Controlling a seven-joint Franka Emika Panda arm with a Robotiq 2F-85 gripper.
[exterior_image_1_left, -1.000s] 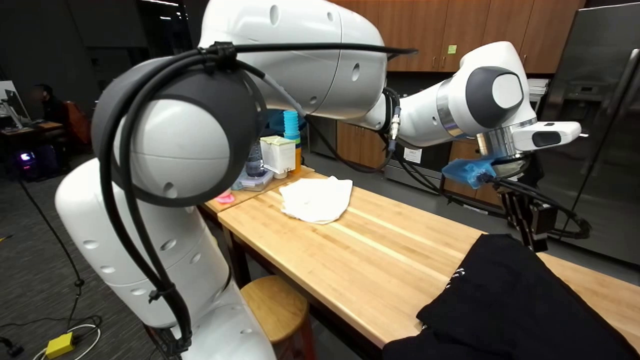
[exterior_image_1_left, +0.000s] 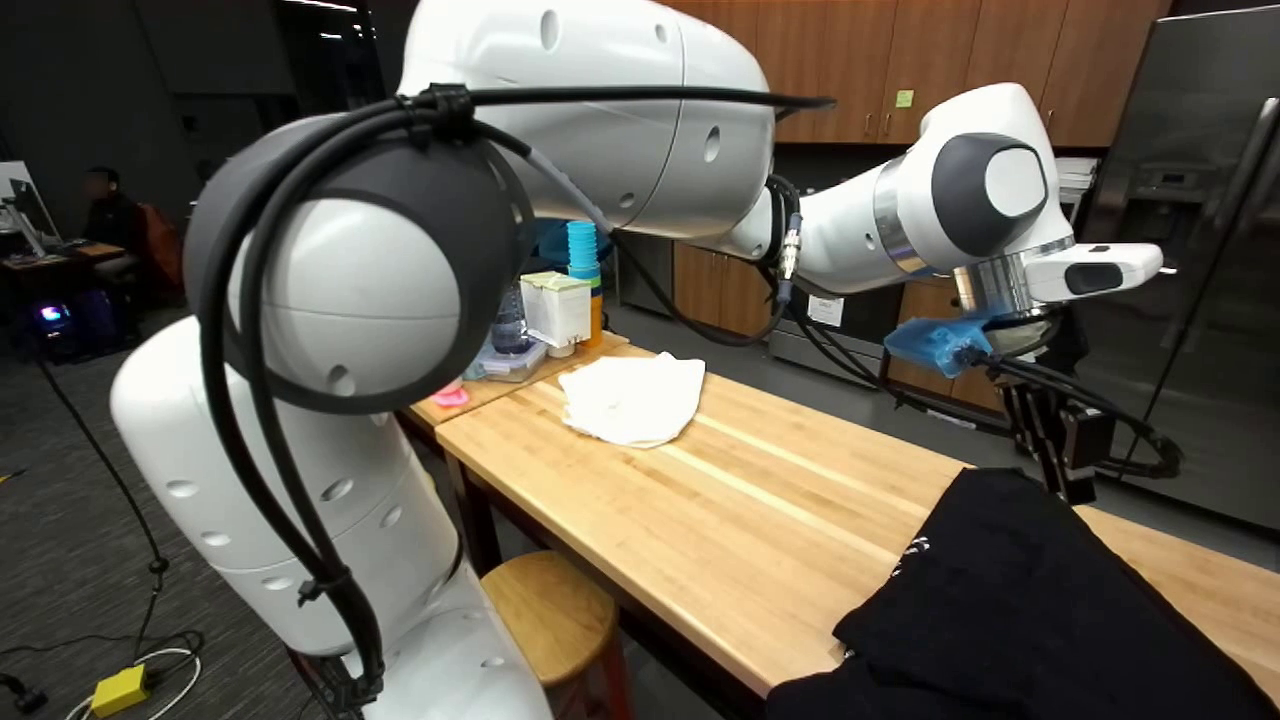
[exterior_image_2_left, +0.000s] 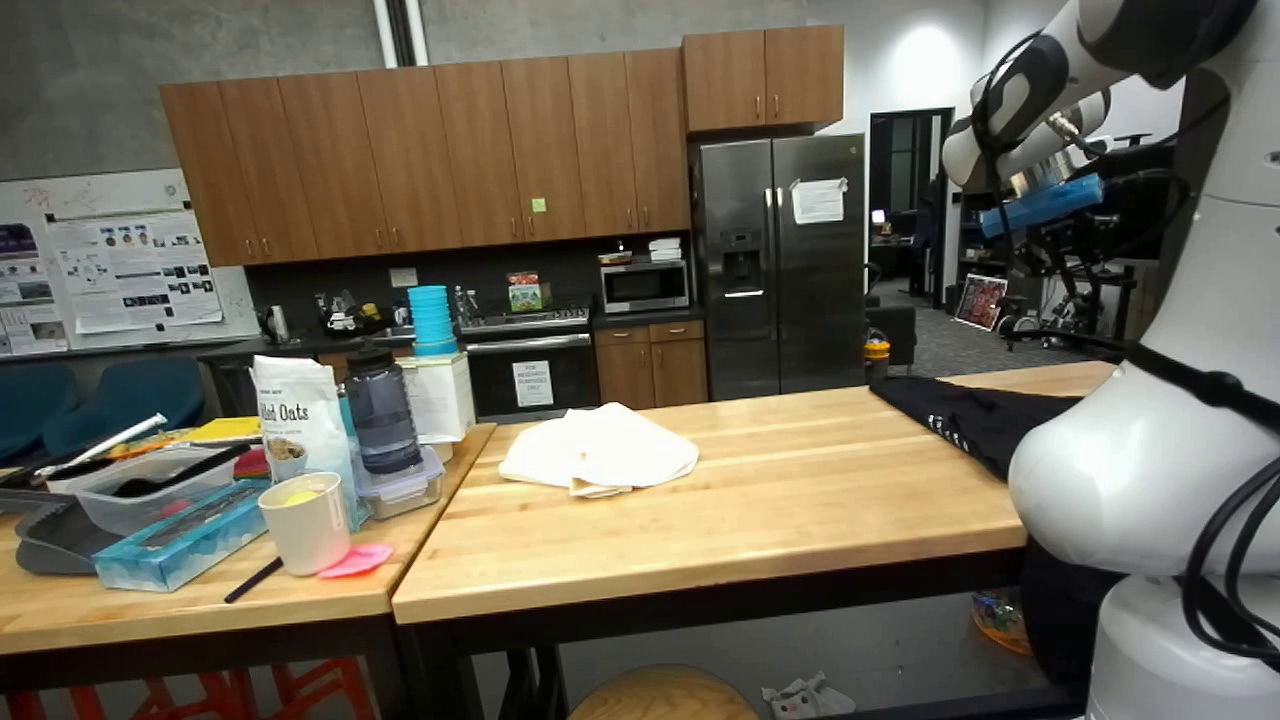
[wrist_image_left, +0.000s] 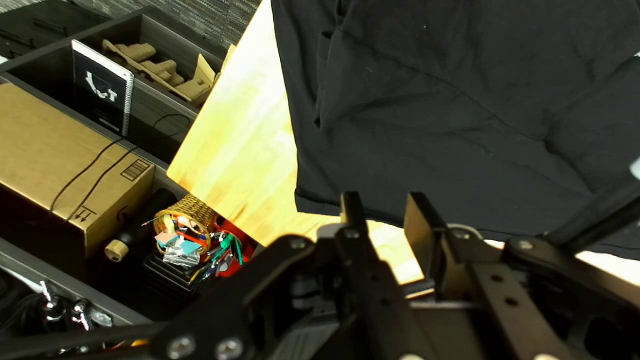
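Observation:
A black cloth (exterior_image_1_left: 1020, 588), seemingly a garment with white lettering, is spread over the right part of the table and hangs past its front edge. In the wrist view the same cloth (wrist_image_left: 456, 120) fills the upper right, with creases and a straight hem. My gripper is above the hem, its two fingers apart with a strip of bare wood and the cloth's edge visible beyond the gap. Nothing is held between them. A folded white cloth (exterior_image_2_left: 606, 450) lies at the other end of the table.
Bare tabletop (exterior_image_2_left: 768, 492) stretches between the two cloths. Cups, boxes and an oats bag (exterior_image_2_left: 302, 420) crowd the adjoining table. Beyond the table corner, a cardboard box (wrist_image_left: 66, 150) and a wicker basket (wrist_image_left: 186, 216) sit lower down. A round stool (exterior_image_1_left: 552, 612) stands in front.

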